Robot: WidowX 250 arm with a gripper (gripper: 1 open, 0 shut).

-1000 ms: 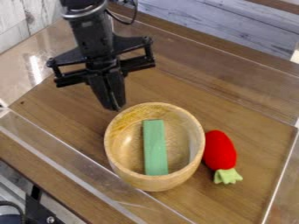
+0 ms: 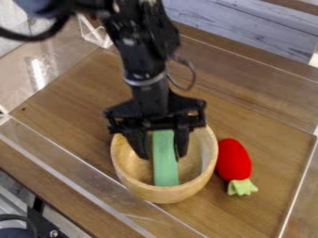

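My black gripper (image 2: 158, 135) is down inside the wooden bowl (image 2: 183, 193), its two fingers either side of the upper part of a green bar (image 2: 165, 165). Whether the fingers touch the bar or are closed on it I cannot tell. The bar lies lengthwise in the bowl.
A red toy vegetable with a pale green top (image 2: 233, 163) lies just right of the bowl. The wooden table (image 2: 62, 121) is clear to the left and behind, with a transparent strip along its front-left edge and a pale wall at the back.
The arm has moved right and down from above the table left of the bowl into the bowl over the green bar. The bowl and red toy stay in place.
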